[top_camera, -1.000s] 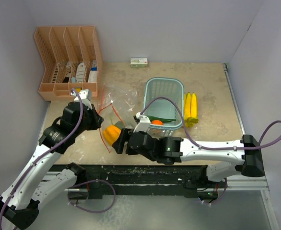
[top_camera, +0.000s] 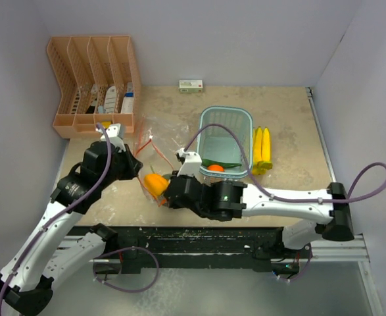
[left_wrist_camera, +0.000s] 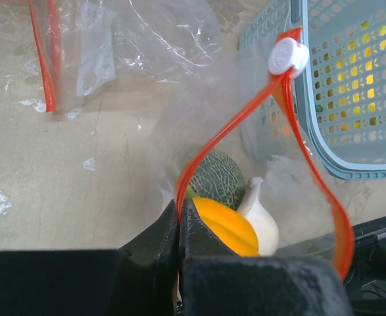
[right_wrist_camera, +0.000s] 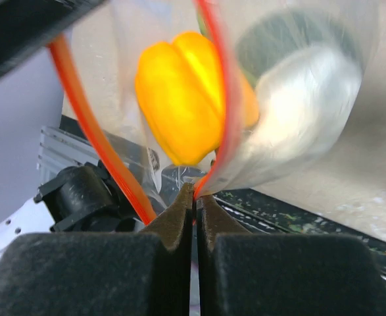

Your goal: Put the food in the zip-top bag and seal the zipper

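Note:
The clear zip top bag has two orange-red lips standing apart, with a white slider at one end. Inside lie a yellow pepper, a dark green vegetable and a white bulb. My left gripper is shut on one part of the bag's red lip. At the near side of the mouth, my right gripper is shut with the red lip running into its fingertips. In the top view the pepper shows between both grippers.
A blue basket, right of the bag, holds a green cucumber-like vegetable and an orange fruit. Bananas lie further right. An orange rack stands at back left. More clear plastic lies behind the bag.
My right gripper's fingers, spread beside the pepper before, are now together at the bag's lip. The near lip has shifted right and the pepper sits slightly differently. The left arm looks still.

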